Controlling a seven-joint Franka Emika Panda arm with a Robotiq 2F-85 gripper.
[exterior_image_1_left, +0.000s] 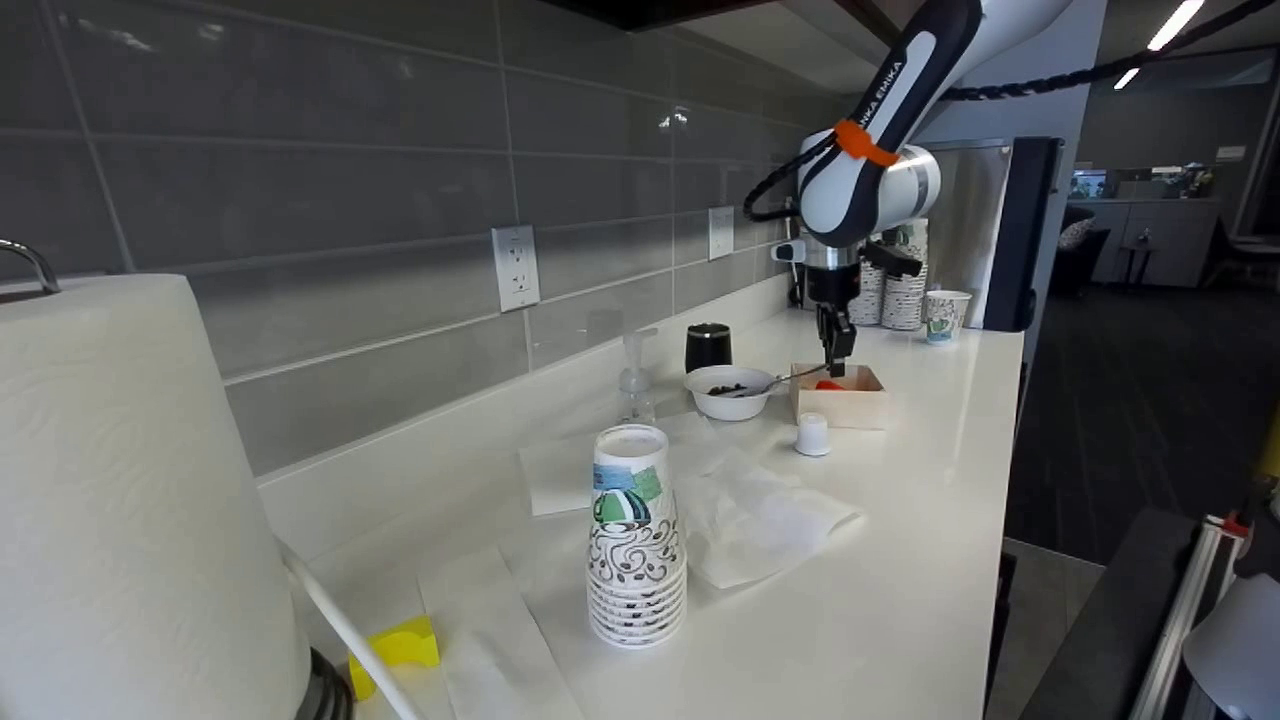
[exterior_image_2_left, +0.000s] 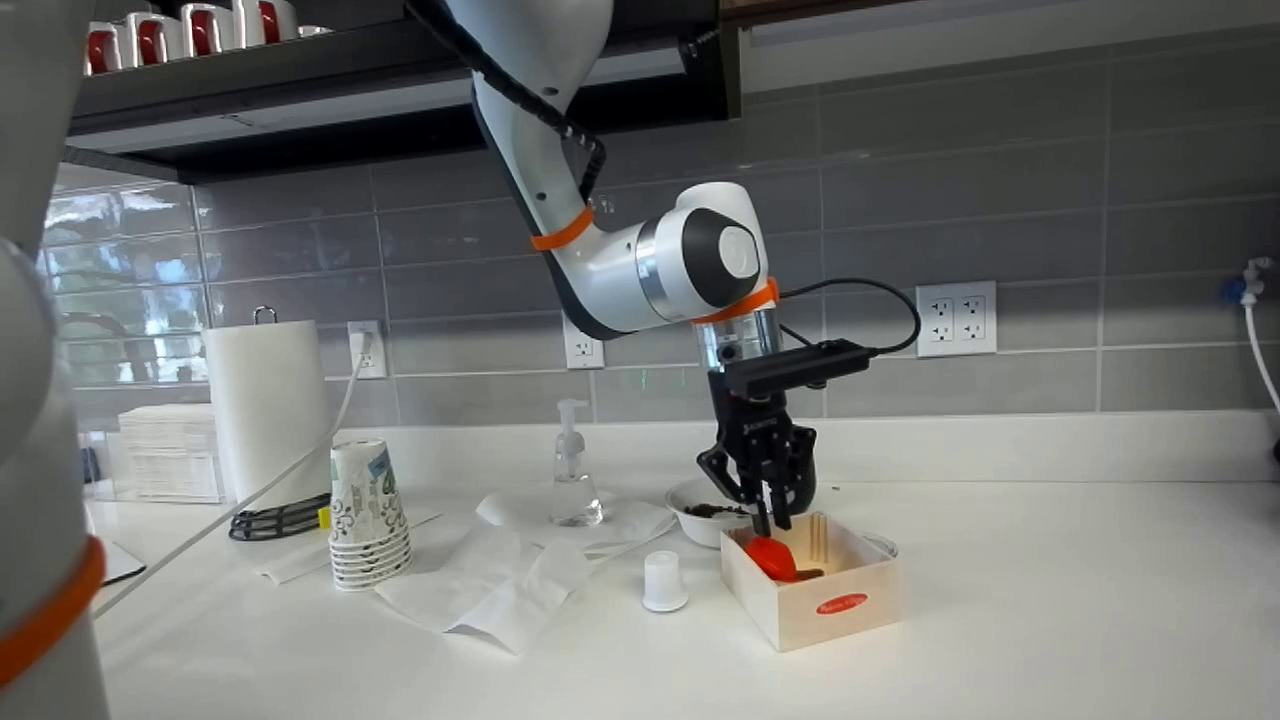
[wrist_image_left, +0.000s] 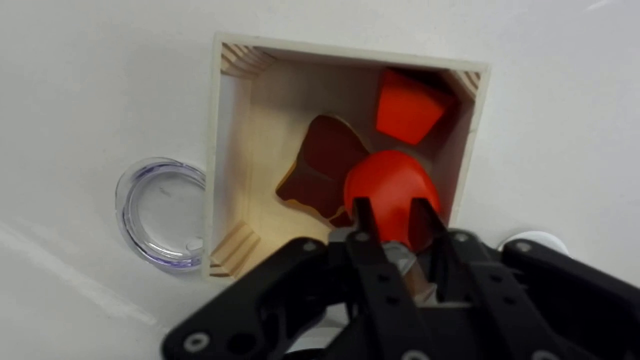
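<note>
My gripper points down over the wooden box (exterior_image_2_left: 836, 618), its two fingers apart. Beneath and between them shows a rounded red piece (wrist_image_left: 393, 174) in the box. A grey handle end (wrist_image_left: 399, 257) lies between the fingers in the wrist view, low in the gap; whether they touch it I cannot tell. In exterior view 1 this spoon-like utensil (exterior_image_1_left: 786, 377) leans from the white bowl (exterior_image_1_left: 728, 408) up toward the box and gripper. A brown toast-shaped piece (wrist_image_left: 327, 162) and an angular red piece (wrist_image_left: 411, 108) also lie inside the box.
A clear round lid (wrist_image_left: 165, 210) sits against the box's outer side. Close by stands a small white cup (exterior_image_2_left: 663, 582). Wrinkled paper (exterior_image_2_left: 516, 588), a soap bottle (exterior_image_2_left: 575, 480) and stacked paper cups (exterior_image_2_left: 368, 516) are further left. Counter right of the box is clear.
</note>
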